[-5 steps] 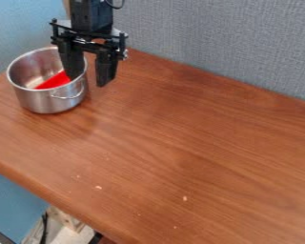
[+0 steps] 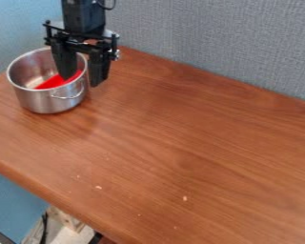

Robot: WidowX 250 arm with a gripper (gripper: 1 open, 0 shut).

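Note:
A steel pot [image 2: 43,97] with side handles sits on the wooden table at the upper left. A red object [image 2: 57,80] lies inside it. My dark gripper [image 2: 81,69] hangs over the pot's right part, its two fingers spread apart, one over the pot and one by its right rim. Whether anything small is between them I cannot see clearly; it looks open.
The wooden table [image 2: 200,152] is clear to the right and front. Grey padded walls stand behind it. A blue surface and some gear show below the table's left edge.
My gripper has moved a little to the left, further over the pot. The pot looks unmoved.

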